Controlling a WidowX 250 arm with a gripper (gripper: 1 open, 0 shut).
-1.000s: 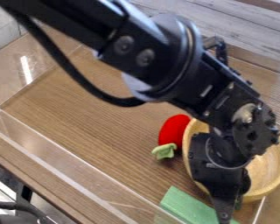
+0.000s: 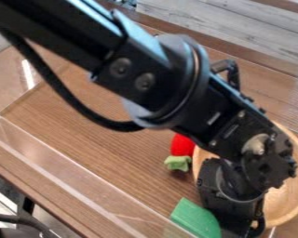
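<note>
The black gripper (image 2: 237, 212) points down at the right, over the near side of a light wooden bowl (image 2: 289, 193), most of which it hides. A green flat object (image 2: 194, 216) lies at the bottom beside the gripper's fingers; whether these touch or hold it cannot be told. A red vegetable-like item (image 2: 182, 145) with a pale green top (image 2: 177, 163) lies left of the bowl, partly hidden by the arm.
The wooden tray floor (image 2: 77, 139) is clear to the left. Clear rims or panels run along the left and front edges. A pale wooden board (image 2: 238, 28) is at the back.
The arm and gripper have shifted slightly. The near end of the green object appears higher and more upright beside the fingers than before.
</note>
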